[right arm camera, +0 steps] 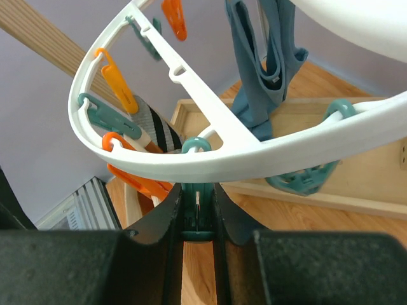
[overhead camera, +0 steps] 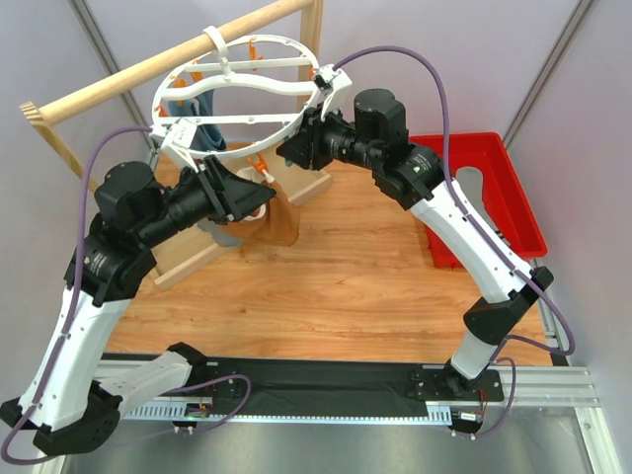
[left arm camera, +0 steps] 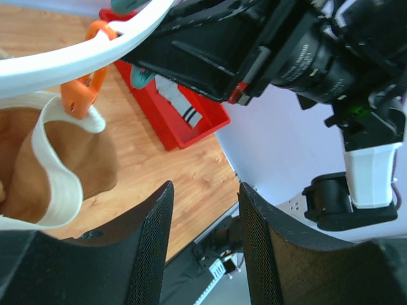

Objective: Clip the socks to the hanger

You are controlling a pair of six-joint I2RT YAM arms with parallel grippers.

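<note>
The round white hanger (overhead camera: 222,81) hangs from a wooden bar. At its near right rim my right gripper is shut on a green clip (right arm camera: 196,190) that hooks over the ring. A brown sock (left arm camera: 89,152) with white edging (left arm camera: 54,152) hangs from an orange clip (left arm camera: 79,95). My left gripper stands open with nothing between its fingers. In the top view it is in front of the brown sock and partly covers it. A blue sock (right arm camera: 264,76) hangs further back on the hanger.
A red bin (overhead camera: 528,222) on the right holds a grey sock (overhead camera: 472,188). The wooden stand's base (overhead camera: 311,186) lies under the hanger. Other clips, such as an orange clip (right arm camera: 117,82), sit along the ring. The middle of the table is clear.
</note>
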